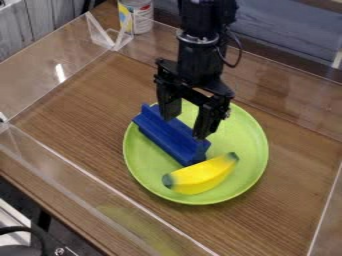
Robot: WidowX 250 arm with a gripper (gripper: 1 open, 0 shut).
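Note:
My black gripper [187,109] hangs low over the green plate [242,140], its fingers both just behind a blue bar [183,144]. The gripper looks open. A yellow banana [201,175] lies on the plate in front of the bar.
A can [135,14] and a pale object [107,32] stand at the back left of the wooden table [74,130]. Clear side panels edge the table; the right side is free.

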